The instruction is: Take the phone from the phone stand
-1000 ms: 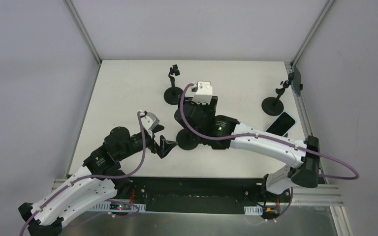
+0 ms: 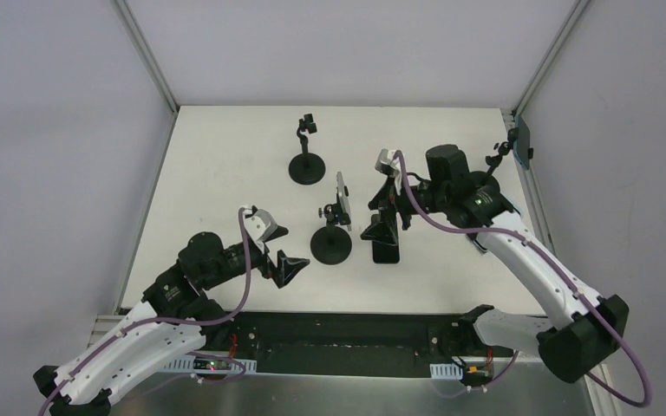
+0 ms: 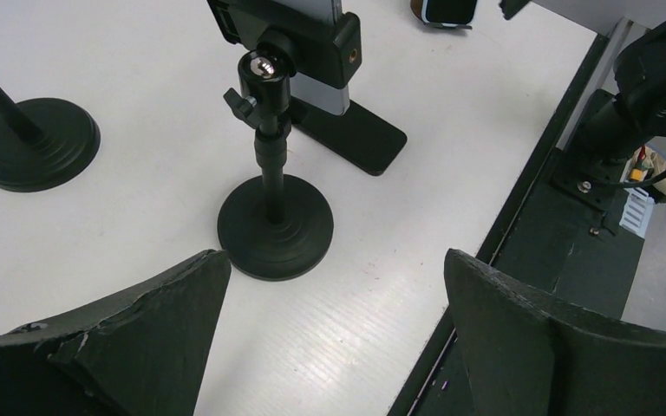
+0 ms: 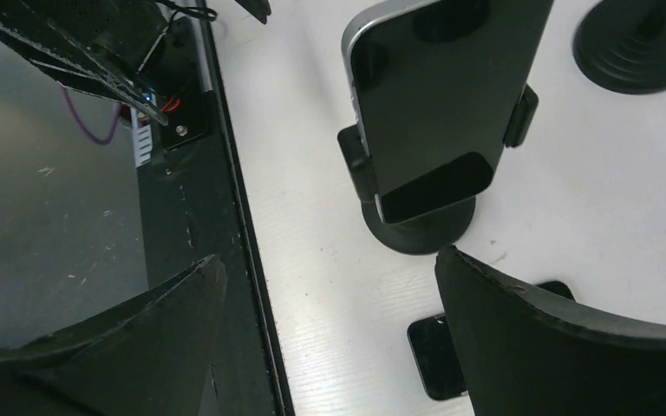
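A silver-edged phone [image 4: 442, 95] stands in the holder of the middle phone stand [image 3: 273, 225], facing right. My right gripper [image 2: 380, 219] is open to the right of it, over a black phone [image 4: 438, 351] lying on the table; the right wrist view shows the held phone ahead, with nothing between the fingers. My left gripper [image 2: 282, 254] stands open at the lower left of the stand, also empty, with the stand ahead in the left wrist view.
An empty stand [image 2: 307, 169] stands behind. Another stand with a phone [image 2: 524, 143] is at the right edge, near another lying phone, partly hidden by my right arm. The table's left side [image 2: 199, 165] is clear.
My right gripper has moved from over the middle stand rightward, uncovering it and part of the lying phone beside it. The left gripper has shifted slightly toward the front.
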